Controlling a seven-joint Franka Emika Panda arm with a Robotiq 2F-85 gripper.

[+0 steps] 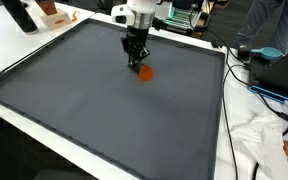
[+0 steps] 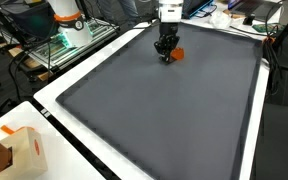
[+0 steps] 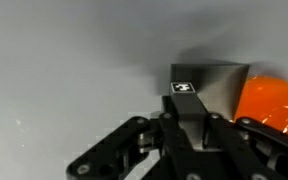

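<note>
My gripper is low over the dark mat, toward its far side, and shut on a small dark piece. In the wrist view that dark piece stands out between the fingers, its end bearing a black-and-white square mark. A grey square-edged object lies just behind it; whether the two are joined cannot be told. Right beside them is a glossy orange object, cut off by the frame's right edge. The orange object also shows close against the gripper in exterior view 2.
The dark mat is bare across its near and left parts. A crumpled white bag lies off its right side. Cables run along the far right edge in exterior view 2.
</note>
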